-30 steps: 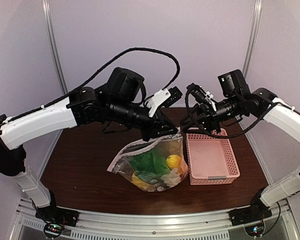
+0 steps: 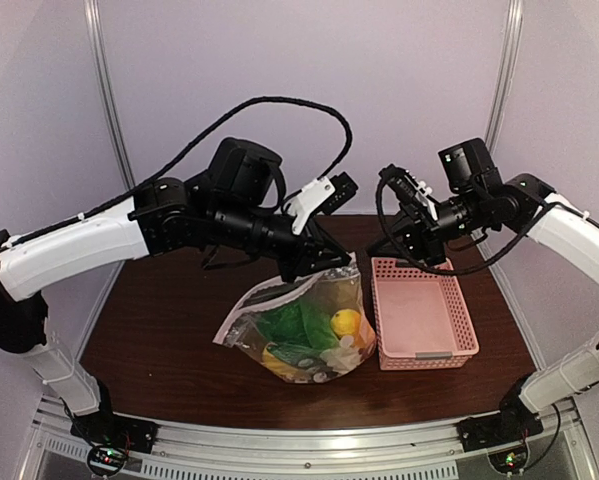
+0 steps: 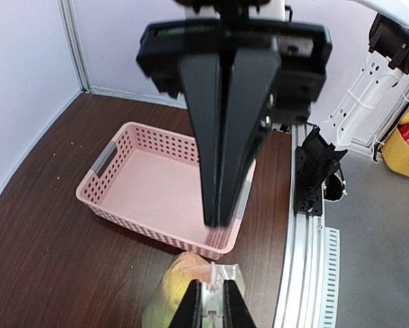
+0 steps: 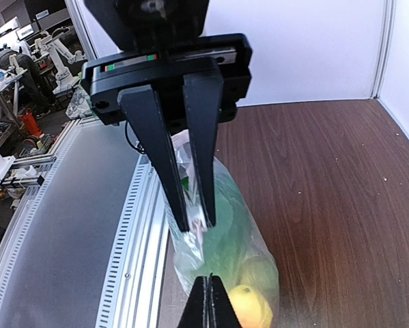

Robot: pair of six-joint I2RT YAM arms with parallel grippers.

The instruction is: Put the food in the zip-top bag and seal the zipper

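The clear zip top bag [image 2: 324,315] stands on the table, holding a green item [image 2: 284,322], an orange-yellow round food [image 2: 345,322] and other pieces. Its white zipper strip [image 2: 264,293] runs along the top from the low left corner up to my left gripper [image 2: 347,258]. That gripper is shut on the bag's right top corner, and a pinch of film [image 3: 213,290] shows between its fingertips in the left wrist view. Just right of this corner, my right gripper [image 2: 372,250] is shut and apart from the bag; its tips [image 4: 203,294] meet with nothing visible between them.
A pink basket [image 2: 419,355] stands empty to the right of the bag, partly beneath the right arm. Bare dark table [image 2: 154,340] lies to the left. The two grippers are close together above the bag's corner.
The right gripper was at the bag's corner about a second ago and now sits a little to the right, with a gap. In between, its fingers closed right beside the bag's top corner and missed it. My left gripper and the held corner have shifted slightly left.
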